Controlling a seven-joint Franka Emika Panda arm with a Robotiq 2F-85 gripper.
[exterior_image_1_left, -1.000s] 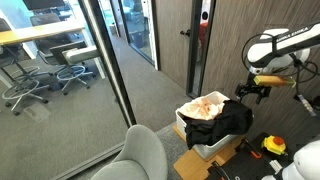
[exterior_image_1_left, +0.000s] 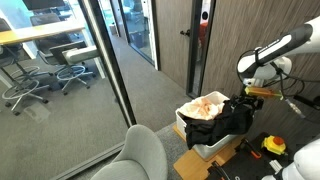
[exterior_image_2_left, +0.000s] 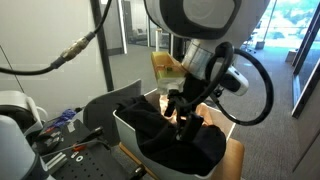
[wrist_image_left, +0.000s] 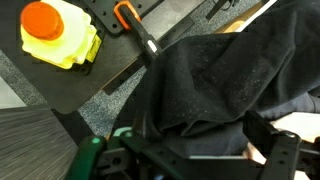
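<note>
A black cloth (exterior_image_1_left: 222, 124) drapes over the near side of a white bin (exterior_image_1_left: 207, 150). Pale peach cloth (exterior_image_1_left: 204, 106) fills the bin's other side. My gripper (exterior_image_1_left: 250, 99) is over the bin's right end, close to the black cloth. In the wrist view the black cloth (wrist_image_left: 205, 85) spreads beyond the dark fingers (wrist_image_left: 268, 130), which stand wide apart with nothing held between them. Whether a fingertip touches the cloth, I cannot tell. In the second exterior view, the arm hides part of the bin, and the black cloth (exterior_image_2_left: 170, 138) hangs across its front.
A yellow box with a red button (exterior_image_1_left: 274, 144) sits on the dark table to the right. An orange-handled tool (wrist_image_left: 135, 25) lies near the cloth. A grey chair (exterior_image_1_left: 140, 158) stands left of a wooden surface. A wooden wall rises behind the arm.
My gripper has moved down and left, from clear of the bin's right side to close over the black cloth. The cloths and bin look unmoved.
</note>
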